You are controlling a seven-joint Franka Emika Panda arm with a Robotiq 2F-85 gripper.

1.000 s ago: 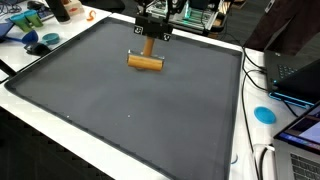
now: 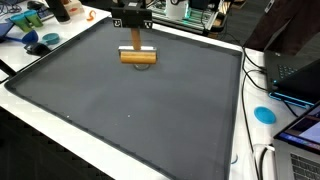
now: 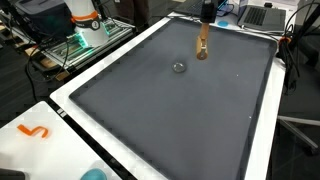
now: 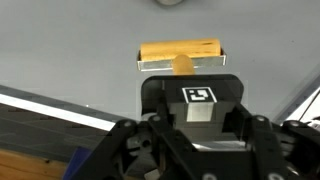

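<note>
An orange wooden piece (image 2: 138, 57), a crosswise cylinder with an upright handle, hangs from my gripper (image 2: 134, 25). The handle runs up between the fingers, and my gripper is shut on it. In the wrist view, the orange cylinder (image 4: 180, 48) lies crosswise ahead of the gripper, with a pale metal bar along its near side. Exterior view 2 shows the orange piece (image 3: 202, 42) end-on, seemingly above the mat. A small grey disc (image 3: 179, 67) lies on the mat near it. The black gripper body hides the finger contact.
A large dark grey mat (image 2: 150, 110) covers the white table, mostly bare. Tools and a blue bowl (image 2: 37, 48) stand at the left. At the right are a blue disc (image 2: 265, 115) and laptops (image 2: 297, 158). Cables run along that side.
In exterior view 1, my gripper and the orange piece have shifted left and slightly up the picture. The cylinder sits more level, and the grip on the handle persists.
</note>
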